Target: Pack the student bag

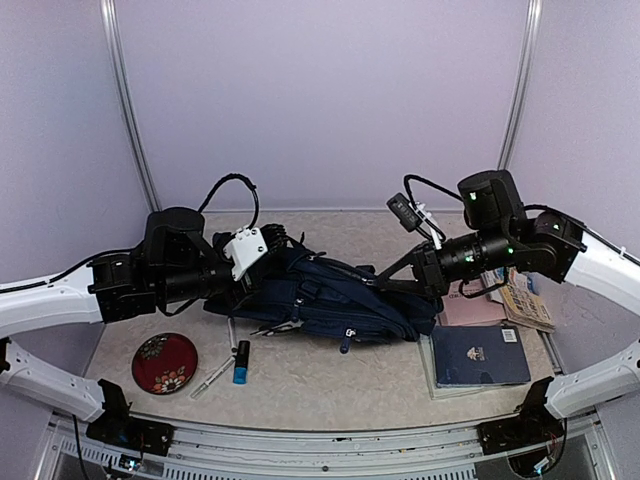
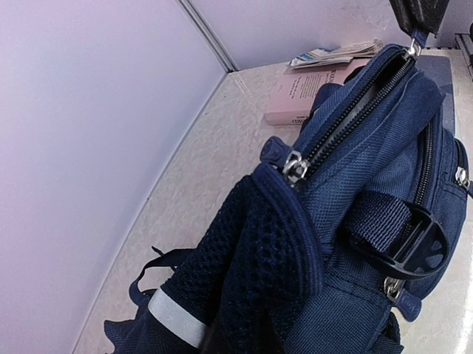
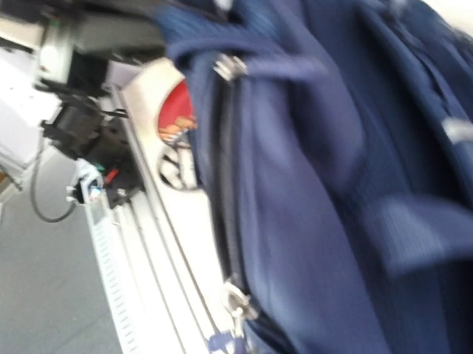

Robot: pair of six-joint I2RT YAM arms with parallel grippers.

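The navy backpack [image 1: 330, 295] lies across the middle of the table. In the left wrist view its top zipper [image 2: 362, 103] is parted, with a dark gap between the teeth. My right gripper is shut on the blue zipper pull [image 2: 420, 37] at the far end of that gap. One slider [image 2: 295, 168] stays at the near end. My left gripper [image 1: 262, 278] is shut on the mesh side pocket [image 2: 270, 236] at the bag's left end; its fingertips are mostly hidden in the mesh. The right wrist view is blurred and shows mainly bag fabric [image 3: 295, 206].
A dark blue notebook [image 1: 480, 355], a pink book [image 1: 470, 308] and a booklet [image 1: 527, 300] lie at the right. A red floral case [image 1: 165, 362], a pen [image 1: 210, 378] and a blue-capped stick [image 1: 241, 362] are front left. Bare table lies in front of the bag.
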